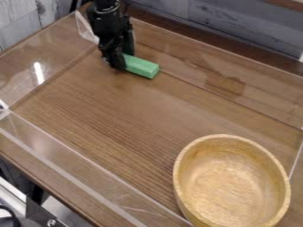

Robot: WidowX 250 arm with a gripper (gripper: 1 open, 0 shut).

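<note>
The black gripper (115,53) is at the top left of the camera view, down at the left end of a green block (137,66) lying on the wooden table. Whether its fingers hold the block is hard to tell; they are dark and partly hidden.
A large pale yellow oval bowl (231,182) stands at the bottom right. The middle and left of the wooden table (106,133) are otherwise clear. A translucent item sits behind the gripper at the top left.
</note>
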